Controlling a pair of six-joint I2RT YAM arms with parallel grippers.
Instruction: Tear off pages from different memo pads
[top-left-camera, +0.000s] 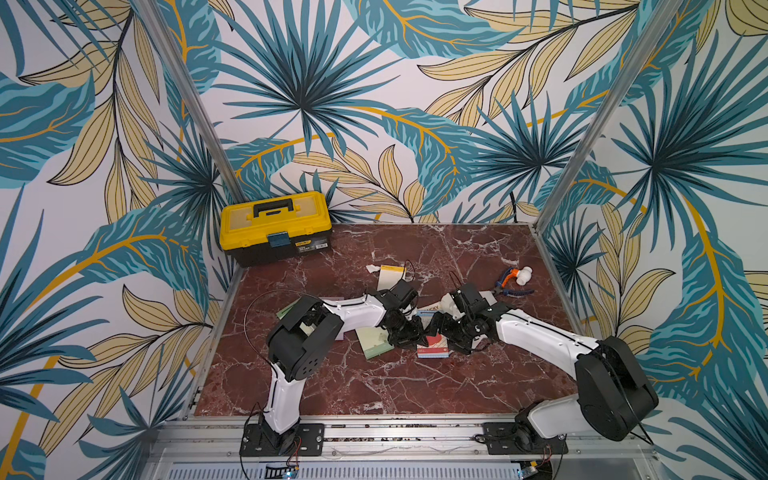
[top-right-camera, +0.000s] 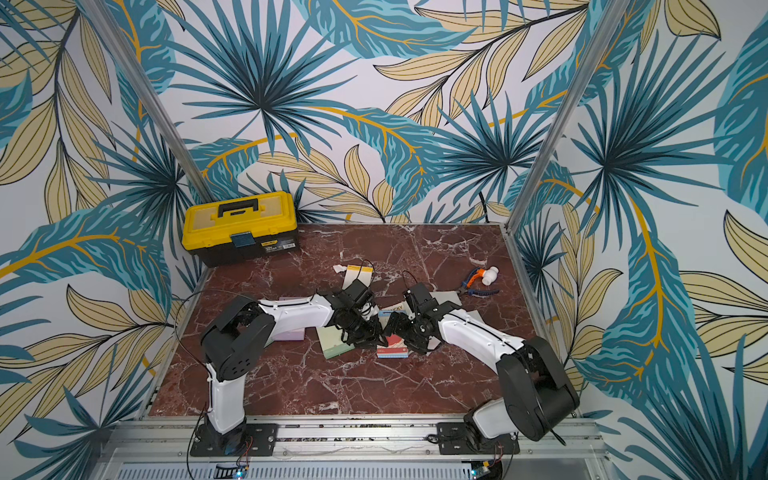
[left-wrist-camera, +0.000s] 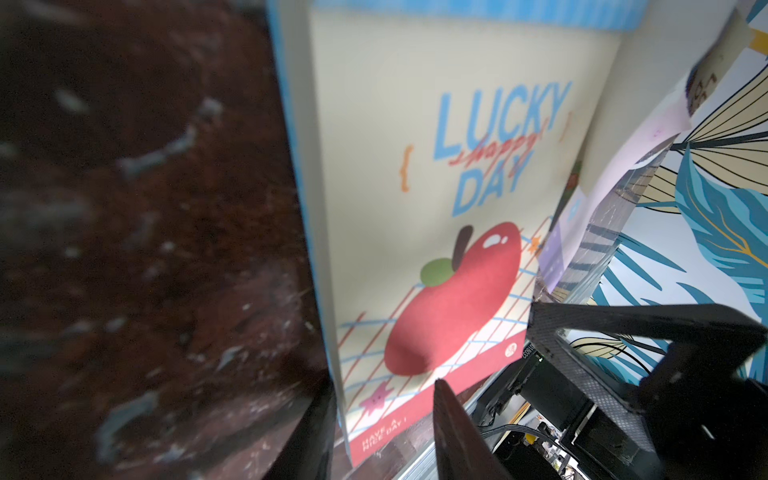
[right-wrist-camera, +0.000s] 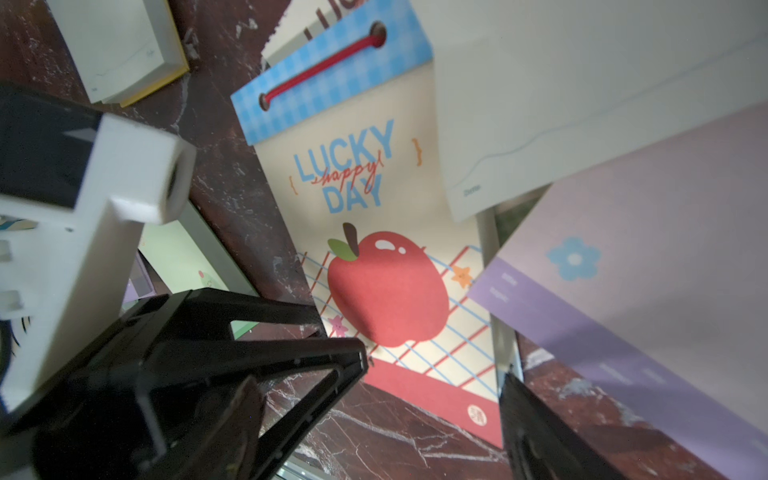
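Observation:
The "LUCKY DAY" memo pad (right-wrist-camera: 376, 288) has a cream cover with a red apple, a red lower band and a blue checked top. It lies on the table under both grippers. My left gripper is partly open at the pad's lower left corner, the corner showing between its fingers. Above the lower part of the same pad, my right gripper stands wider open; one finger (right-wrist-camera: 532, 432) is by the pad's right edge. No page shows pinched in either gripper. Green (top-left-camera: 373, 342) and yellow-edged (top-left-camera: 391, 277) memo pads lie to the left and behind.
Loose sheets, one white (right-wrist-camera: 592, 88) and one lilac (right-wrist-camera: 640, 248), overlap the pad's right side. Farther back are orange-handled pliers (top-left-camera: 507, 277) and a yellow toolbox (top-left-camera: 276, 216). The table's front strip is bare.

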